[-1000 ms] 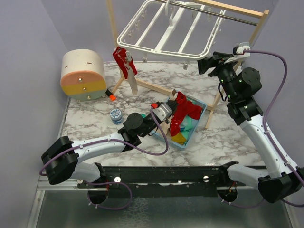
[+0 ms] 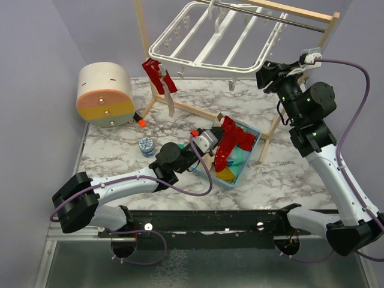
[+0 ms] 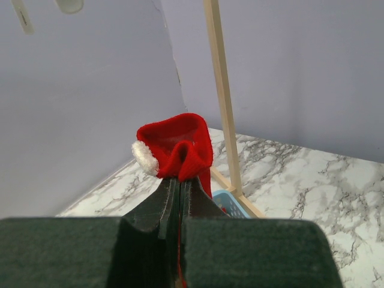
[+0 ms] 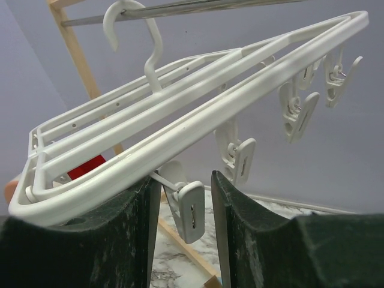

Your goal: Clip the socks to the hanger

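Note:
A red sock (image 3: 177,144) with a white patch stands up from the tips of my left gripper, which is shut on it. From above, this sock (image 2: 228,145) hangs over the blue basket (image 2: 231,183). My right gripper is part open at the near rim of the white hanger (image 4: 198,123). Between its fingers is a white clip (image 4: 191,210), close to the left finger and with a gap to the right one. At the hanger's left corner hangs another red sock with a pale lower part (image 2: 161,75).
More clips (image 4: 237,157) hang along the hanger's edge, empty. The hanger hooks over a metal rod (image 4: 198,8) on a wooden frame (image 2: 264,147). A round-topped box (image 2: 105,96) and a blue-lidded jar (image 2: 146,146) stand to the left.
The right gripper has moved a little to the right and upward in the top view. The hanger has shifted slightly and the hanging sock swings. The left arm has stayed still.

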